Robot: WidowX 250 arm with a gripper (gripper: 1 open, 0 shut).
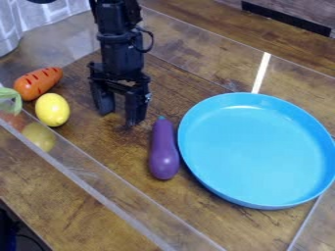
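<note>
A black robot gripper hangs low over the wooden table at the upper middle, open, its fingers close to the surface with nothing visible between them. To its left lie a yellow lemon and an orange carrot. A purple eggplant lies in front of it and to the right, beside a large round blue plate.
A leafy green item sits at the left edge, partly cut off. A transparent rim runs along the lower left. The table is clear behind the gripper and plate.
</note>
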